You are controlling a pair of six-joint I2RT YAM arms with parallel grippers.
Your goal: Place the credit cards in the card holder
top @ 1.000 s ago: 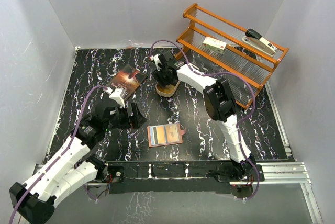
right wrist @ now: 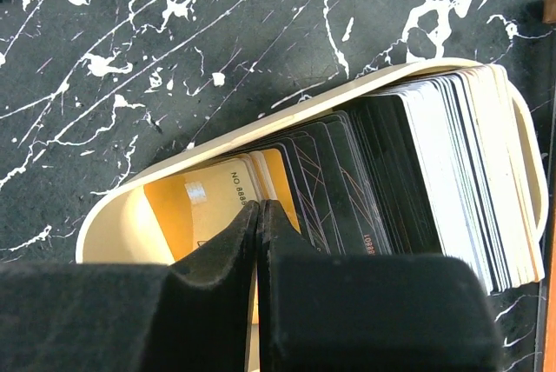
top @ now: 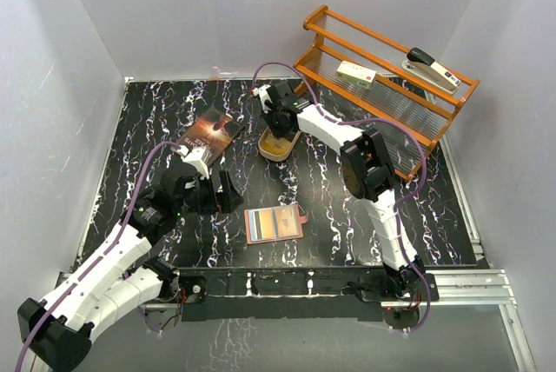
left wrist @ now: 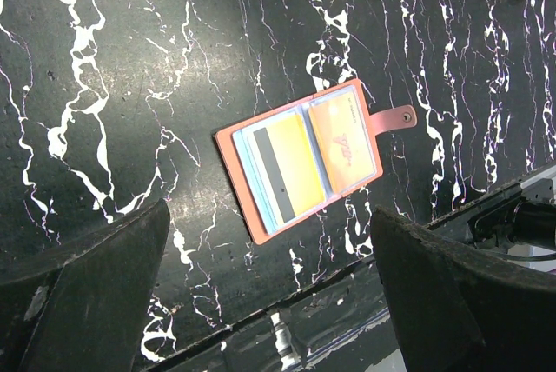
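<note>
A cream oval tray point(right wrist: 130, 224) holds a leaning row of credit cards point(right wrist: 339, 181): yellow ones in front, then black, then white and cream. Over the tray hangs my right gripper, shut, its tips in front of the yellow cards; no card shows between them. Whether the tips touch a card, I cannot tell. The pink card holder point(left wrist: 246, 209) lies unfolded on the dark marbled table, cards showing in both halves, its snap strap pointing right. My left gripper point(top: 228, 192) is open and empty, above and to the left of the holder in the top view.
A dark book or folder point(top: 211, 134) lies at the back left. At the back right, close to the tray, stands a wooden rack point(top: 391, 120) bearing a small box point(top: 355, 74) and a stapler point(top: 432, 69). Bare table lies between tray and holder.
The right gripper has shifted slightly right over the tray, so a bit more of the tray's inside shows. The left arm and the card holder have stayed in place.
</note>
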